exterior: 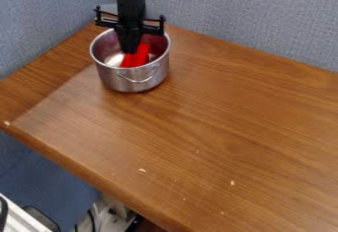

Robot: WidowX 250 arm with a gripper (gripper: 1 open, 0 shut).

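A steel pot (129, 76) with a wire handle stands on the wooden table near the back left. Inside it lies a red object (136, 56). My black gripper (129, 47) reaches down from above into the pot, beside the red object. Its fingertips are partly hidden by the pot and the object, so whether they are apart or together is unclear.
The table (224, 137) is bare to the right of and in front of the pot. Grey padded panels (264, 24) border it at the back and left. Cables and white items lie below the front left edge.
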